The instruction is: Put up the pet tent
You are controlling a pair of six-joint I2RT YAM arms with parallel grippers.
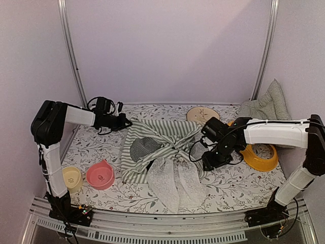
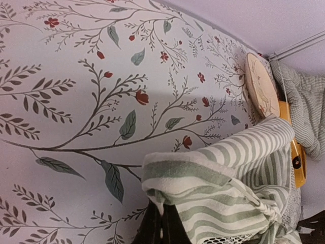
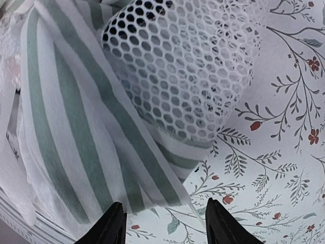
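The pet tent (image 1: pixel 152 129) lies collapsed mid-table, green-and-white striped cloth with mesh panels, a knot and a white lace piece hanging toward the front. My left gripper (image 1: pixel 127 122) is shut on its back left corner, pinching the striped cloth (image 2: pixel 193 178) in the left wrist view. My right gripper (image 1: pixel 208 163) hangs open at the tent's right side. In the right wrist view its two fingertips (image 3: pixel 116 216) are apart, just beside the striped flap (image 3: pixel 76 142), with a mesh panel (image 3: pixel 177 66) beyond.
A pink bowl (image 1: pixel 100 175) and cream bowl (image 1: pixel 72 179) sit at front left. A round board (image 1: pixel 202 114) lies at the back; an orange ring (image 1: pixel 261 162) and grey cushion (image 1: pixel 274 101) are at the right. Table at front right is clear.
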